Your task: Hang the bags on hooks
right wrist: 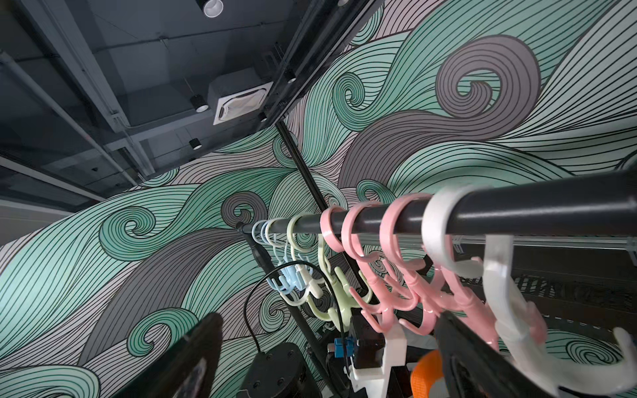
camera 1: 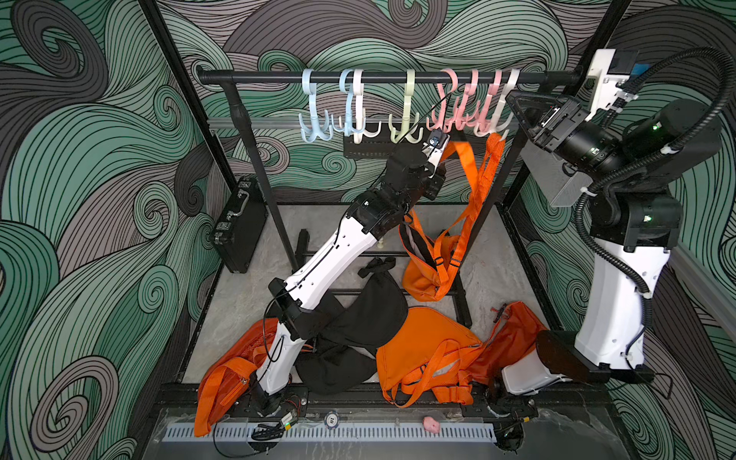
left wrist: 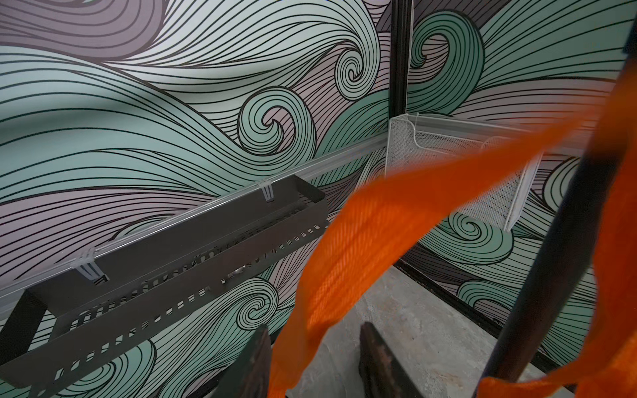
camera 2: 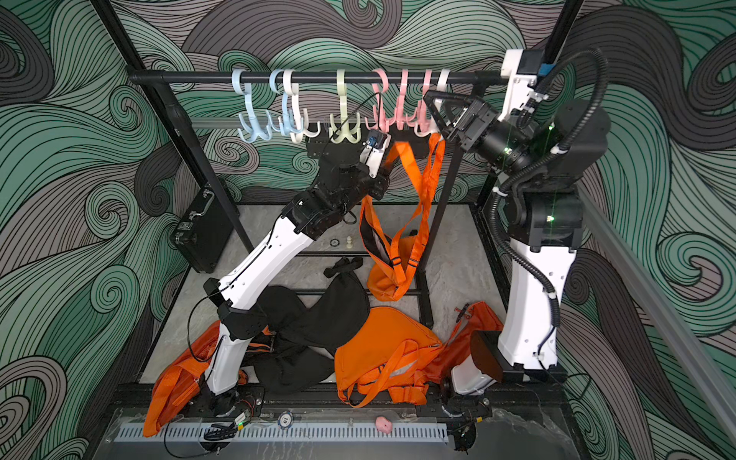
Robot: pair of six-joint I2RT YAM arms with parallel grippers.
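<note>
An orange bag (camera 1: 429, 272) hangs below the rack, its strap (camera 1: 487, 165) rising to the white hook (right wrist: 504, 292) at the right end of the row, beside the pink hooks (right wrist: 404, 285). My left gripper is below the hooks at the strap; in the left wrist view its fingers are blurred and apart, with orange webbing (left wrist: 371, 225) at the left finger. My right gripper stands open to the right of the hooks, with no strap held between its fingers.
Blue, white and green hooks hang farther left on the rail (camera 1: 268, 76). Orange and black bags (camera 1: 352, 345) lie on the floor in front. A black case (camera 1: 237, 226) stands at the left.
</note>
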